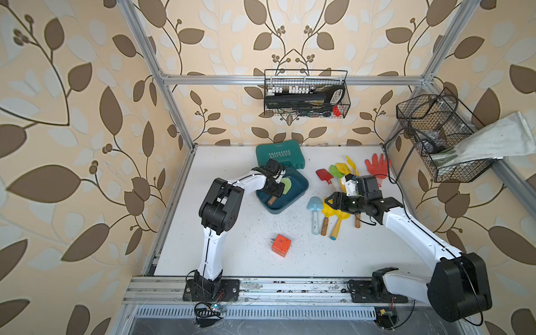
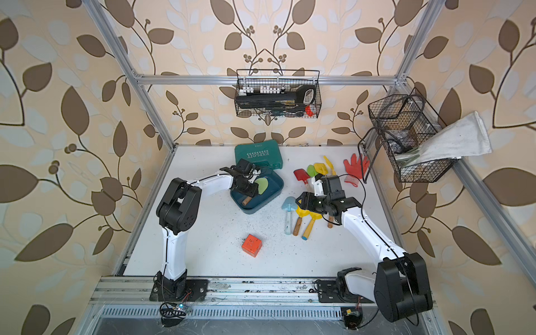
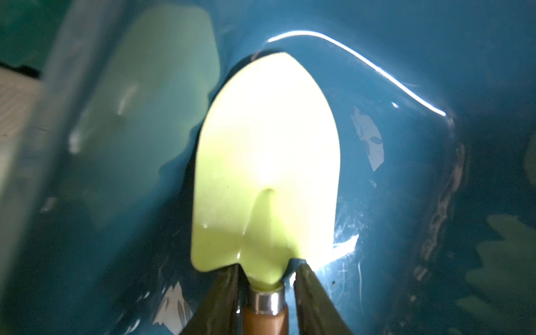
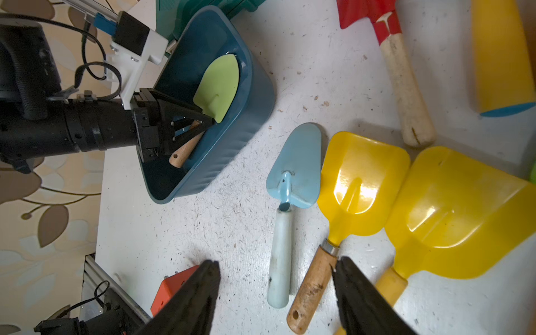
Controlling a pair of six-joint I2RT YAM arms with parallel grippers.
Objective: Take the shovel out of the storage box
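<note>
A blue storage box (image 1: 296, 195) holds a pale green shovel (image 3: 265, 139) with a wooden handle (image 4: 181, 153). My left gripper is down inside the box, its fingers part open on either side of the shovel's neck at the metal collar. Whether they touch it is unclear. My right gripper hangs open over the tools to the box's right, with nothing held between its fingers.
A green case (image 1: 279, 150) lies behind the box. Several shovels (image 2: 288, 215) and a red glove (image 2: 355, 166) lie at the right. A red cube (image 1: 281, 245) sits near the front. The table's left part is clear.
</note>
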